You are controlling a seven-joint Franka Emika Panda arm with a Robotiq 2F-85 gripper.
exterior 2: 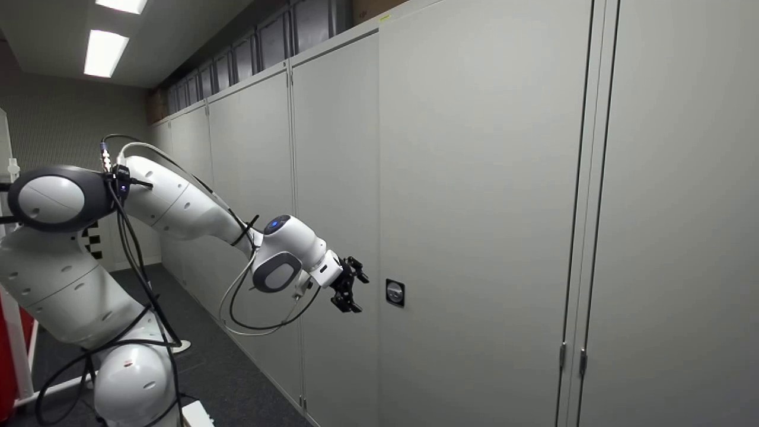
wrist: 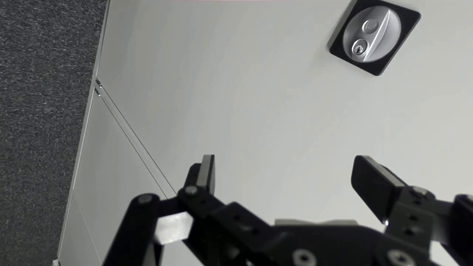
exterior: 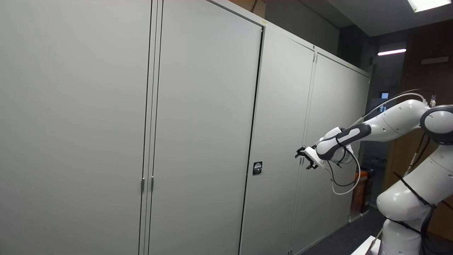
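Note:
A round silver turn-lock (wrist: 380, 33) on a black square plate sits in the cabinet door (wrist: 266, 102), at the upper right of the wrist view. Its keyhole and raised ridge face me. In exterior view 1 the same lock (exterior: 257, 168) lies left of my gripper (exterior: 306, 158); in exterior view 2 the lock (exterior 2: 395, 292) is right of the gripper (exterior 2: 359, 289). The fingers (wrist: 377, 184) stand wide apart along the bottom of the wrist view, with only bare door showing between them. No contact with the lock shows.
Tall grey cabinets run along the wall, with narrow seams and small hinges (exterior 2: 583, 363) between doors. Dark carpet (wrist: 44, 133) lies at the cabinet's foot. Cables (exterior: 335, 191) hang in loops below the forearm. The air before the doors is clear.

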